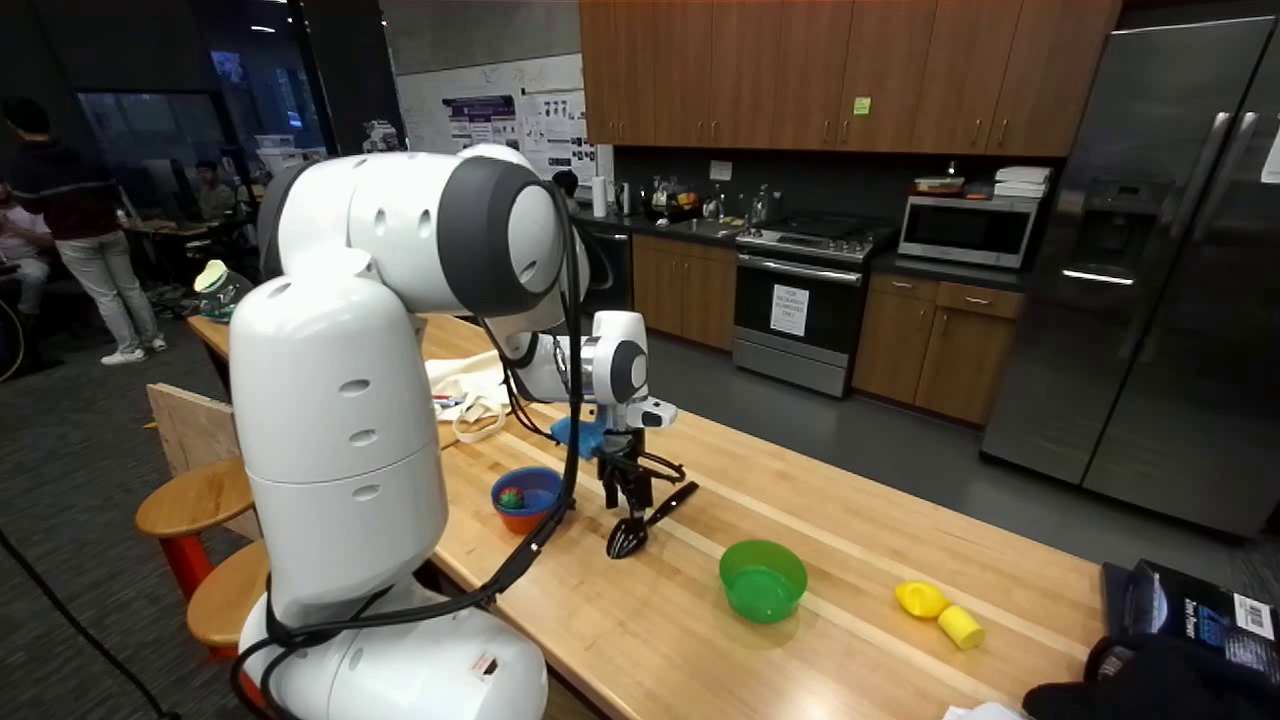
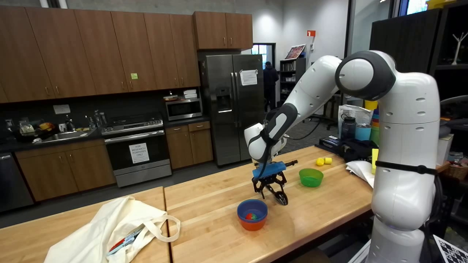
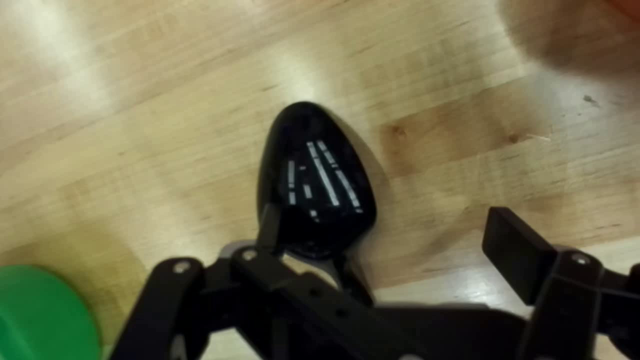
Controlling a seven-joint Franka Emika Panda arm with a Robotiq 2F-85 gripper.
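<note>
A black slotted spoon [image 1: 625, 539] lies on the wooden table, its handle reaching back past my gripper [image 1: 629, 509]. Seen from the wrist, the spoon's shiny head [image 3: 312, 174] points away from me, and its neck passes under the gripper. The fingers stand wide open, with the left finger close beside or over the base of the head and the right one well clear of it. Whether that left finger touches the spoon, I cannot tell. In exterior view 2 the spoon head [image 2: 281, 198] shows right below the gripper.
A blue bowl [image 2: 252, 208] holding a red-and-green item is nested in an orange one [image 2: 252, 225]. A green bowl [image 1: 763, 581] stands on the spoon's other side, with yellow objects [image 1: 921, 599] beyond. A cloth bag [image 2: 105, 228] lies on the adjoining table.
</note>
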